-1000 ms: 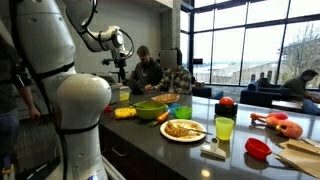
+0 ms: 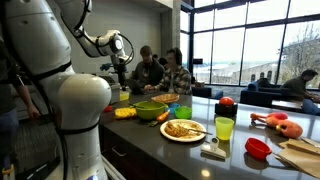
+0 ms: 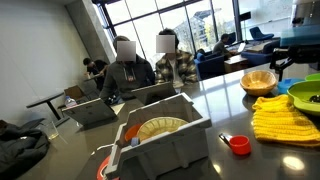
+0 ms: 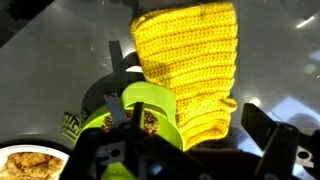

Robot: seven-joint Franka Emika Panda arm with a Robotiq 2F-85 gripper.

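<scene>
My gripper is open over the table, with its dark fingers wide apart in the wrist view. Below it lies a yellow knitted cloth [image 4: 185,50], with bare space between the fingers and the cloth. Beside the cloth, under the left finger, is a green bowl [image 4: 165,103] holding small brown bits; the finger covers part of it. In exterior view 1 the gripper [image 2: 118,66] hangs above the far left of the table. Exterior view 2 shows the yellow cloth [image 3: 282,118] spread flat by a large green bowl [image 3: 308,93].
A plate of food [image 2: 183,131], a yellow-green cup [image 2: 224,128] and a red bowl [image 2: 257,149] stand along the table. A grey bin [image 3: 160,150] holds dishes. Two people [image 3: 130,70] sit behind the table. Table surface between bin and cloth is mostly clear.
The arm has come down slightly at the far left, and its gripper hangs a little lower. The things on the table look unmoved.
</scene>
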